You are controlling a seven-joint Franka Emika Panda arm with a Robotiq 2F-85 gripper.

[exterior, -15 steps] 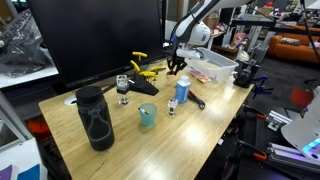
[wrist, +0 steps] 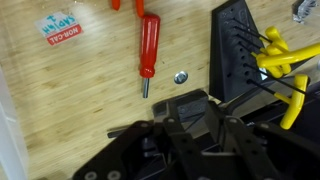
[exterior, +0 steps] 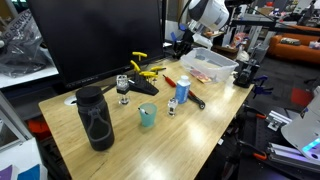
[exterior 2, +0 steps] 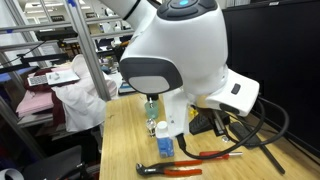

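My gripper (exterior: 183,42) hangs above the far end of the table, beside the white bin. Its dark fingers reach in at the bottom of the wrist view, and how far apart they stand is not clear. Nothing held can be made out. A red screwdriver (wrist: 149,45) with a thin metal shaft lies on the wood beyond them. To the right, yellow-handled tools (wrist: 290,62) rest at a black rack (wrist: 235,50). The arm's white wrist covers the gripper in exterior view 2.
The white bin (exterior: 205,65) stands at the far right. Red-handled pliers (exterior 2: 168,171), a blue bottle (exterior: 183,88), a teal cup (exterior: 147,115) and a black cylinder (exterior: 95,118) occupy the table. A dark monitor (exterior: 105,40) lines its back. The near tabletop is largely bare.
The arm has risen away from the tabletop over the last second, drifting slightly right toward the bin. The table items look unmoved.
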